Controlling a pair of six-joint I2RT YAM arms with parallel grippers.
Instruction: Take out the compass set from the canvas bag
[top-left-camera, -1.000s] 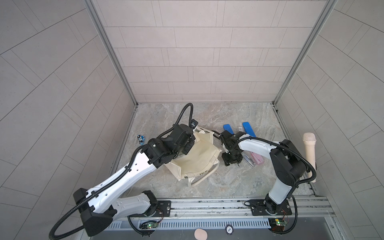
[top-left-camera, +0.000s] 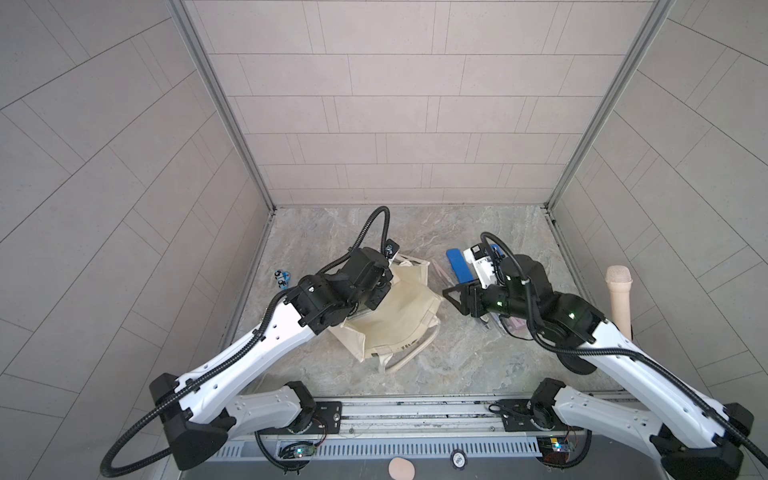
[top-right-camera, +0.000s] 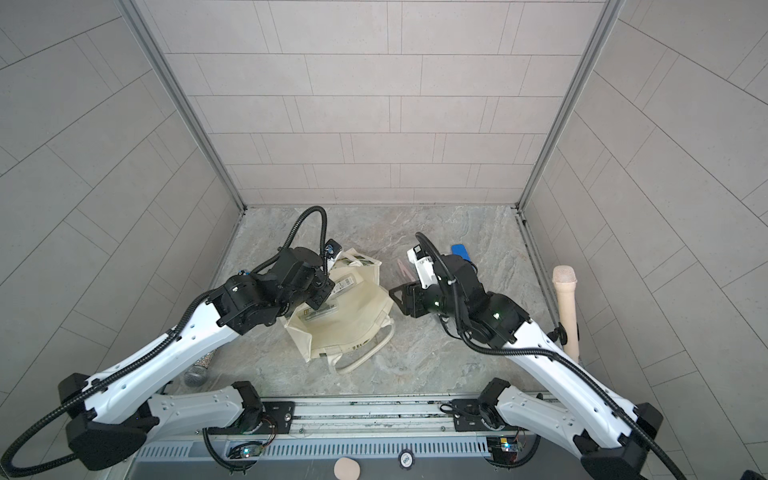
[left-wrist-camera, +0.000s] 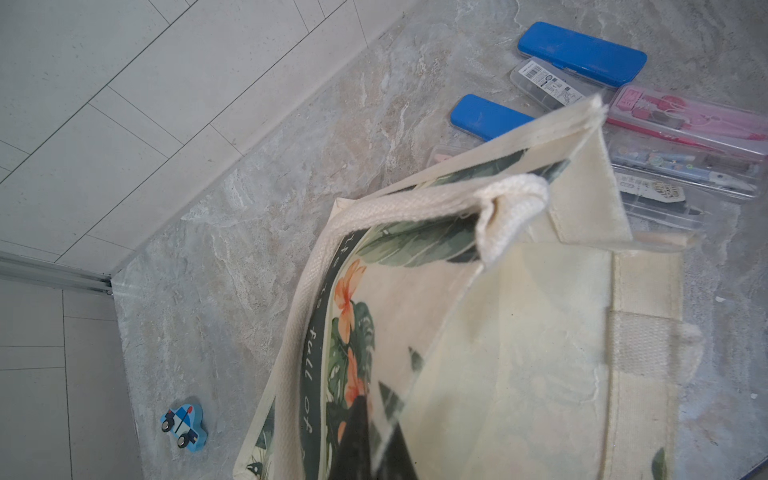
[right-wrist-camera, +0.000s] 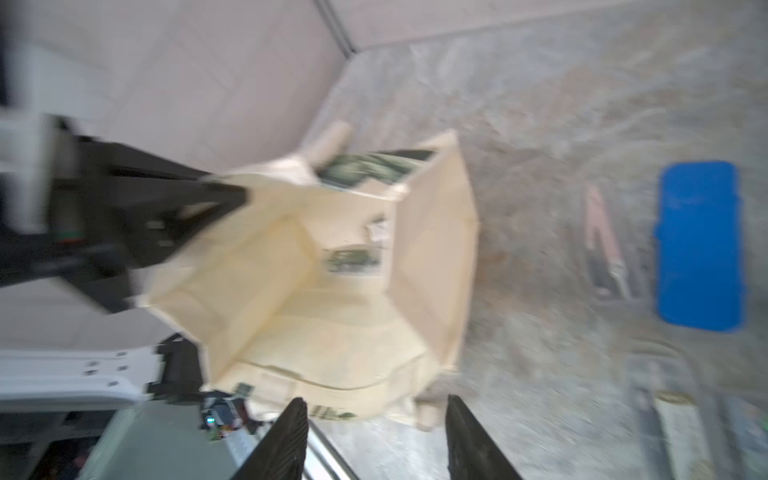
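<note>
The cream canvas bag (top-left-camera: 400, 320) lies open mid-table, flowers printed on its side. My left gripper is shut at its near wall, only its tips showing low in the left wrist view. My right gripper is part open above the table, right of the bag, nothing visible between its fingers; that wrist view is blurred. Clear cases lie right of the bag, among them a pink compass set case (left-wrist-camera: 680, 120). The bag's interior (right-wrist-camera: 336, 320) shows mostly bare fabric; part is hidden.
Blue cases (left-wrist-camera: 580, 52) lie among the clear ones. A small blue toy car (left-wrist-camera: 184, 424) sits left of the bag. The back of the table is clear; walls enclose three sides.
My right arm has risen from over the cases and swung round, its gripper now higher beside the bag. My left arm has barely moved.
</note>
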